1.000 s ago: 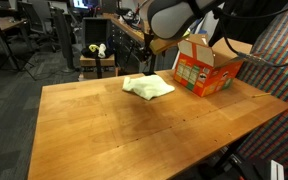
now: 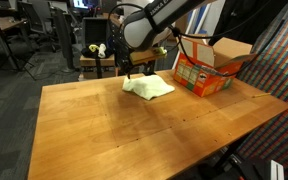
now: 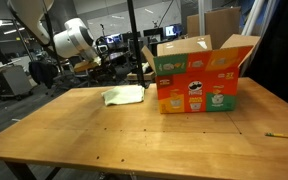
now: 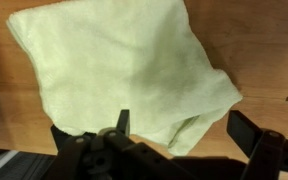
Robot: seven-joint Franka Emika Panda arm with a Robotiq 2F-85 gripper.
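A cream cloth (image 2: 149, 87) lies spread on the wooden table near its far edge, with one corner folded over in the wrist view. My gripper stands open above the cloth (image 4: 114, 65), its two dark fingers apart on either side of the folded corner. Nothing is held between them. In exterior view 2 the cloth (image 3: 123, 95) lies left of the box, and the arm reaches over from the left.
An open red and green cardboard box (image 2: 206, 70) stands on the table right of the cloth. A pencil-like stick (image 3: 287, 136) lies at the right in exterior view 2. The table's (image 2: 114, 130) near and left parts are bare.
The arm has come down and to the left, bringing the gripper closer over the cloth. The cloth and box look unmoved.
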